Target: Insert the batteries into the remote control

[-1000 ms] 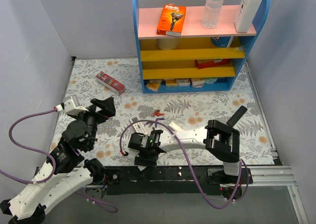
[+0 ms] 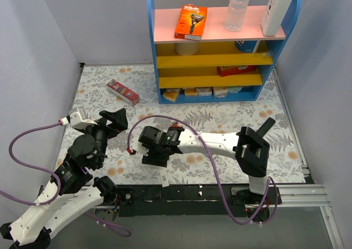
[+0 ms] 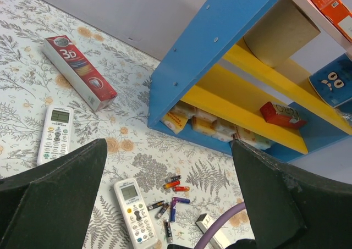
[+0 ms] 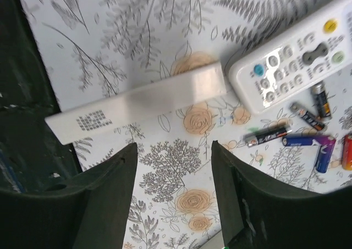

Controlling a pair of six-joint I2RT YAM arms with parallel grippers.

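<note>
A white remote control lies face up on the patterned table, its lower end [image 4: 269,78] also showing in the right wrist view. Just beside it are several loose batteries [image 3: 174,199], some dark, some purple, some red. A plain white flat strip [image 4: 137,103], perhaps the battery cover, lies near the front edge, one end close to the remote. Over the table by this strip hangs my right gripper, fingers apart and nothing between them. My left gripper stands wide open and empty, raised on the left side. The remote's battery compartment is not visible.
A second white remote [image 3: 55,133] and a red box [image 2: 123,92] lie at the left. A small white box [image 3: 214,232] sits right of the batteries. The blue-and-yellow shelf [image 2: 209,73] blocks the back. Table at right is mostly clear.
My right gripper has moved back from the table's front edge and slightly left, covering the remote and batteries from above. More of the white strip shows now. The left arm is still.
</note>
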